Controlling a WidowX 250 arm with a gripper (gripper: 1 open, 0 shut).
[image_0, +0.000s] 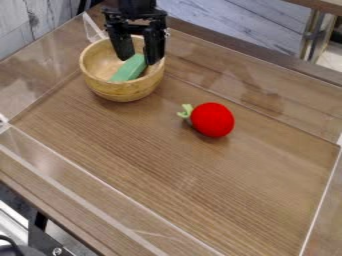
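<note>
A wooden bowl (123, 86) sits at the upper left of the table, with a green elongated object (130, 67) lying inside it. My black gripper (135, 48) is open over the bowl, its two fingers reaching down to either side above the green object; whether they touch it I cannot tell. A red plush-looking tomato or strawberry with a green top (213, 120) lies to the right of the bowl.
The wooden table (171, 190) is clear across the front and right. A pale edge or wall runs along the upper left, and a shelf-like structure is at the top right.
</note>
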